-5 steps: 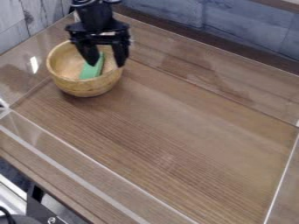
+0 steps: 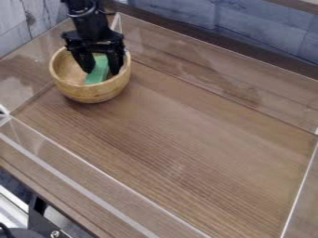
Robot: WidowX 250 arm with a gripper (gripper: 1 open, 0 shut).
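My black gripper reaches down from the top left over a round wooden bowl, its fingers open and spread at the bowl's far part. Inside the bowl lies a green object, partly between or just below the fingers; whether they touch it I cannot tell.
The wide wooden table is clear to the right of and in front of the bowl. The table's edge runs along the left side near the bowl.
Over the last second my gripper has moved left from the bowl's right part and shifted a little within it. The green object stays in the bowl.
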